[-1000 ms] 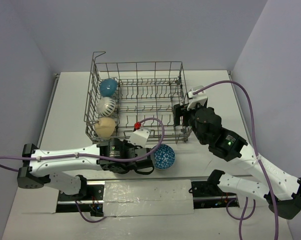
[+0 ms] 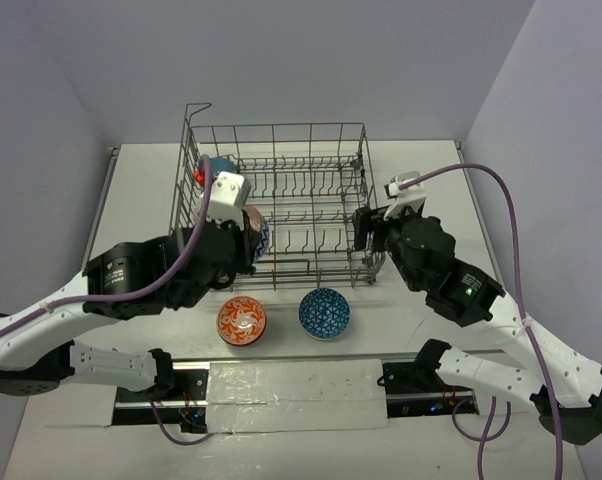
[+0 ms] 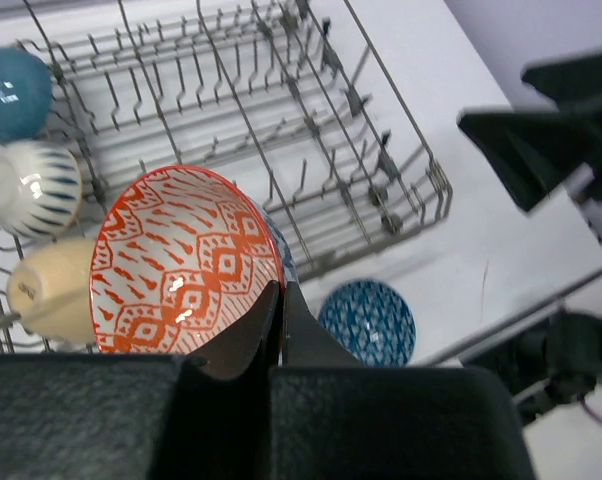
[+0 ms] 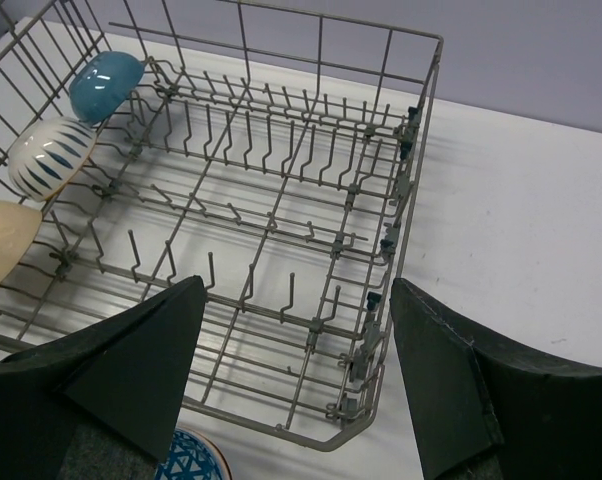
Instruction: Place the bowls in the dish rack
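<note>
An orange-and-white patterned bowl (image 3: 181, 260) is held on edge by my left gripper, shut on its rim over the left side of the rack; from above, the gripper (image 2: 243, 235) hides much of it. The wire rack (image 2: 301, 125) holds a teal bowl (image 4: 106, 85), a striped bowl (image 4: 51, 155) and a cream bowl (image 4: 3, 240) along its left. An orange bowl (image 2: 241, 320) and a blue patterned bowl (image 2: 324, 313) lie on the counter in front. My right gripper (image 2: 371, 225) is open over the rack's right edge, nothing between its fingers.
The middle and right rows of the rack are empty. Bare counter (image 2: 131, 190) shows on both sides of the rack. Grey walls stand behind and to the sides.
My left gripper has moved back and left over the rack from the front, with a bowl in it. The right gripper has shifted very slightly right.
</note>
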